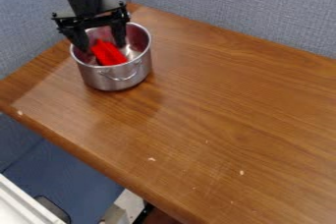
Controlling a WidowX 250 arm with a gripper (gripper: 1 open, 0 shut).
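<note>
A steel pot (122, 74) sits on the wooden table near its back left corner, with a red object (109, 53) lying inside it. My black gripper (100, 39) is over the pot, its two fingers standing open at the rim and reaching just into the opening, one on each side above the red object. Whether the fingers touch it I cannot tell.
The wooden table (230, 120) is clear to the right and front. Grey padded walls (250, 7) stand behind it. A white bin (27, 208) is on the floor at lower left.
</note>
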